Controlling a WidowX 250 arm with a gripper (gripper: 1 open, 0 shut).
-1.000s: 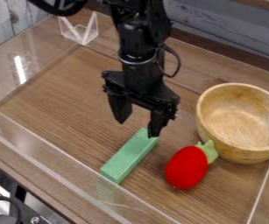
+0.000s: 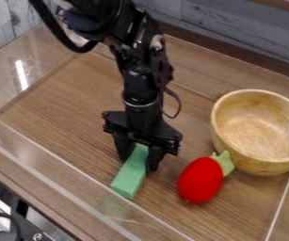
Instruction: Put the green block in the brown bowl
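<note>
The green block (image 2: 130,177) is a long bar near the front edge of the wooden table. My black gripper (image 2: 139,155) has come down over its far end, shut on it with a finger on either side. That end of the bar is partly hidden by the fingers; the near end sticks out toward the camera. To the right stands the wide brown bowl (image 2: 257,130), and its inside looks empty.
A red vegetable-like object with a green stem (image 2: 202,180) lies between the block and the bowl's near side. Bare wood (image 2: 46,122) stretches to the left and behind the arm. A ledge runs along the table's front left.
The gripper has come down and toward the camera onto the block's far end, and its fingers have closed in. The block has turned slightly, more in line with the view. Bowl and red object have stayed put.
</note>
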